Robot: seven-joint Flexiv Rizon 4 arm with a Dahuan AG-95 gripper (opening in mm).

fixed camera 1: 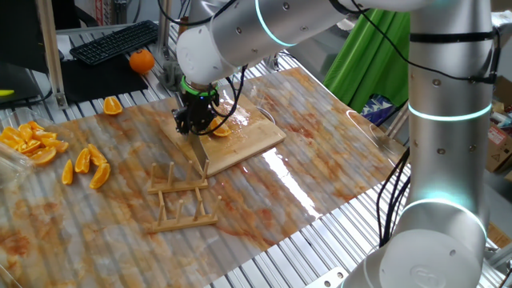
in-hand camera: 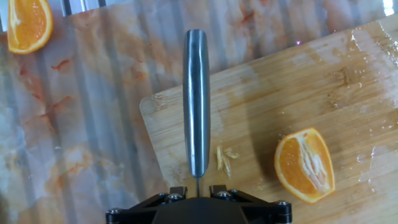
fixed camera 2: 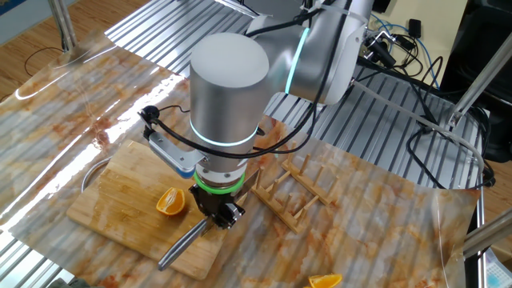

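Observation:
My gripper is shut on a knife at the neck, where the blade meets the handle. The metal handle [in-hand camera: 196, 102] points away from the gripper, over the corner of the wooden cutting board [in-hand camera: 249, 93]. On the opposite side, the blade [fixed camera 2: 251, 179] sticks out toward the wooden peg rack [fixed camera 2: 276, 210]; the gripper hides part of it. An orange piece [in-hand camera: 305, 165] lies cut side up on the board beside the knife. Whether the blade touches anything below is unclear.
Loose orange wedges [fixed camera 1: 82, 161] and a heap of cut pieces [fixed camera 1: 32, 144] lie on the left of the marbled table. A whole orange [fixed camera 1: 142, 62] and a keyboard [fixed camera 1: 116, 42] are at the back. The table's front area is clear.

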